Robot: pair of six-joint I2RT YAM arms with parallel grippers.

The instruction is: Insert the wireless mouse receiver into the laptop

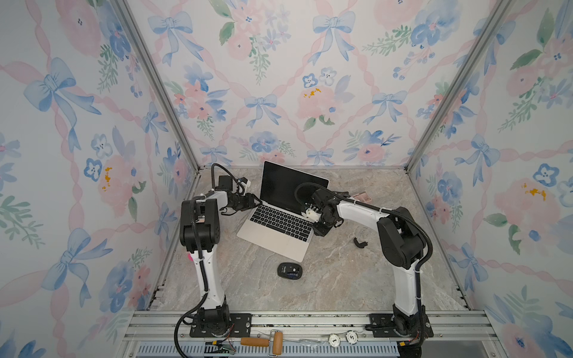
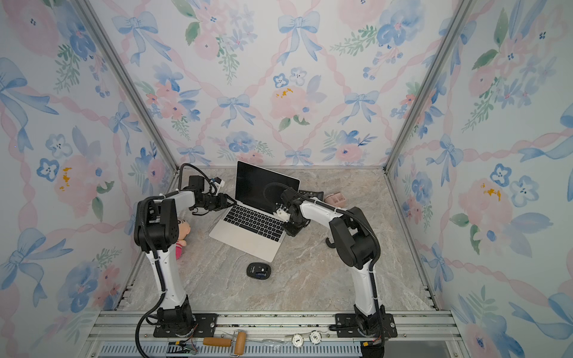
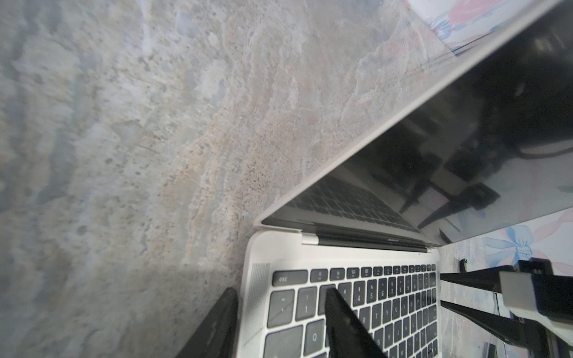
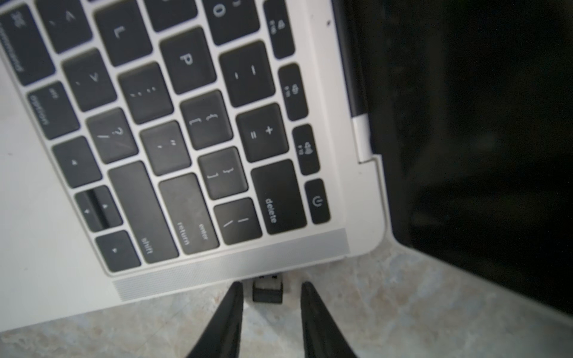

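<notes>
The silver laptop (image 1: 274, 241) stands open, turned at an angle on the table. In the right wrist view the small USB receiver (image 4: 267, 291) sits at the laptop's right side edge, its black end outward and part of its metal plug showing. My right gripper is open, with one finger on either side of the receiver and a gap on both sides. My left gripper is open at the laptop's rear left corner, its fingers (image 3: 218, 325) straddling the left side edge as seen from its wrist.
A black mouse (image 1: 290, 271) lies in front of the laptop, its battery compartment uncovered. A curved black piece (image 1: 360, 242) lies to the right. A doll (image 2: 182, 232) is partly behind the left arm. Front right of the table is clear.
</notes>
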